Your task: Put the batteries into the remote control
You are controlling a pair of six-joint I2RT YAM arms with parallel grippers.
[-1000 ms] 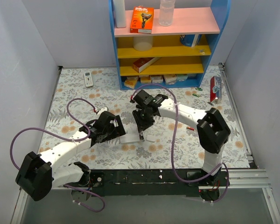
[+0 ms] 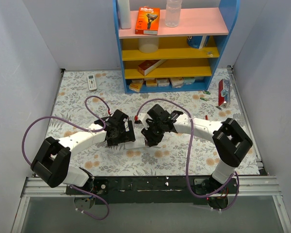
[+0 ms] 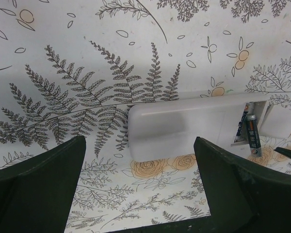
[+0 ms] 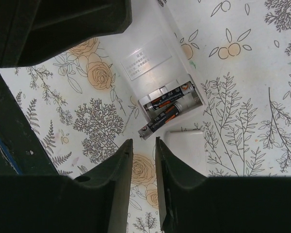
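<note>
The white remote [image 3: 169,128] lies back up, its battery compartment open at one end. In the right wrist view one dark battery [image 4: 169,96] rests lengthwise in that compartment. A second battery [image 4: 160,120] lies askew beside it, one end inside and the other sticking out past the edge. The loose white cover [image 4: 186,148] sits flat beside the remote. My right gripper hovers close to the protruding end, its fingers slightly apart and empty. Wide open, my left gripper is over the remote's opposite end, not visibly clamping it.
A second white remote [image 2: 91,82] lies at the back left. Small loose pieces [image 2: 203,99] and a red box [image 2: 224,93] are at the right. The blue shelf [image 2: 169,48] stands behind. The front right of the table is clear.
My right gripper has come down toward the near edge, closer to the batteries. The left gripper has shifted slightly right since a second ago.
</note>
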